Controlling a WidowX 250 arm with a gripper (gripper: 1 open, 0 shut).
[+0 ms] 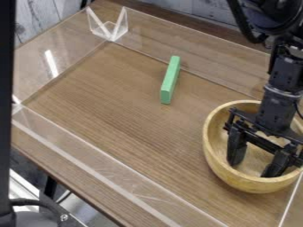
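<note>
A tan bowl point(224, 166) sits at the right of the camera view. My black gripper point(260, 146) is down inside it, its fingers open and reaching toward the bowl's floor; whether anything lies between them is hard to see. A green block point(169, 80) lies on the wooden surface left of and behind the bowl, apart from it.
A clear plastic piece point(109, 25) stands at the back left. The wooden table point(106, 124) is mostly bare, with clear strips along its left and front edges. Dark equipment occupies the lower left corner.
</note>
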